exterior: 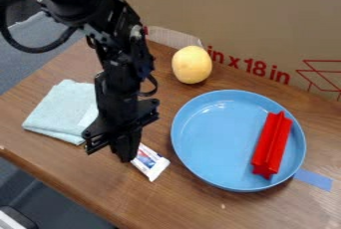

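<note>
My black gripper (126, 149) is low over the table at the left of the blue plate, its fingertips down at a white tube with colored print (150, 163). It looks shut; whether anything is between the fingers is hard to see. The tube's far part is hidden under the gripper. A single red ridged bar-like piece lies on the right part of the blue plate (210, 145). A pale folded cloth (59, 109) lies left of the gripper, and a yellow round object (192, 65) sits behind the plate.
A cardboard box (240, 14) stands along the back. The wooden table (107, 193) is clear at the front left, with its edge at the lower left. Blue tape (313, 180) sticks right of the plate.
</note>
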